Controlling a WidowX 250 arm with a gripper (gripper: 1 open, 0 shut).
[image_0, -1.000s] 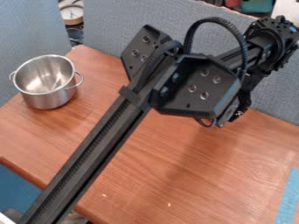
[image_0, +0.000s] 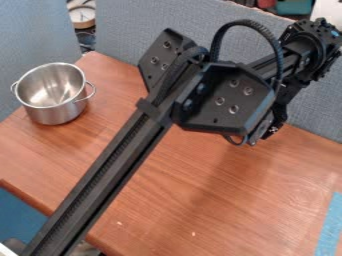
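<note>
A steel pot (image_0: 54, 100) with two side handles stands upright on the wooden table (image_0: 187, 205) at the left. The black robot arm crosses the view diagonally from bottom left to upper right, its mounting plates and cable in the middle. The gripper at the far end, at upper right, is largely hidden behind the arm's own parts, so its fingers and their state cannot be made out.
Grey padded walls border the table at the back and left. The wooden surface right of and below the arm is clear. A light blue strip (image_0: 326, 230) lies at the lower right edge.
</note>
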